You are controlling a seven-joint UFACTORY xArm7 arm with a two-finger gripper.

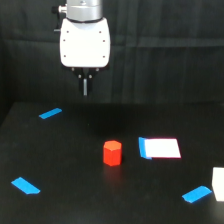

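Note:
My gripper (pixel 85 92) hangs at the upper left of the camera view, below the white housing (pixel 85 44) at the arm's end. Its fingers are dark against the black curtain and too small to show whether they are open or shut. I see no object at the fingertips. A red hexagonal block (pixel 112 153) stands on the black table near the middle, well below and to the right of the gripper in the picture, apart from it.
A white card (pixel 163 149) with blue and red edges lies right of the block. Blue tape strips mark the table at back left (pixel 50 113), front left (pixel 25 186) and front right (pixel 196 194). Another white piece (pixel 218 183) reaches the right edge. The surface around the block is clear.

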